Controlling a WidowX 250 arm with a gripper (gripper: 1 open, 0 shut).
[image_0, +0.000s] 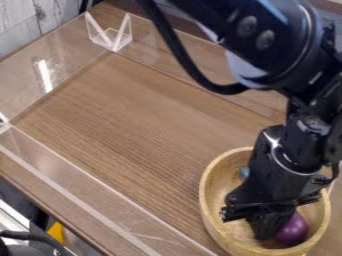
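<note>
My black gripper reaches down into a round tan bowl at the bottom right of the camera view. A shiny purple object lies in the bowl, just right of and partly behind the fingertips. The blue-green stem end of the purple object shows at the bowl's back, mostly hidden by the gripper. The fingertips are dark and crowded together; whether anything is between them is hard to see.
A wooden table with clear edge strips fills the left and middle, largely bare. A white bracket stands at the back left. Black cables show at the lower left edge.
</note>
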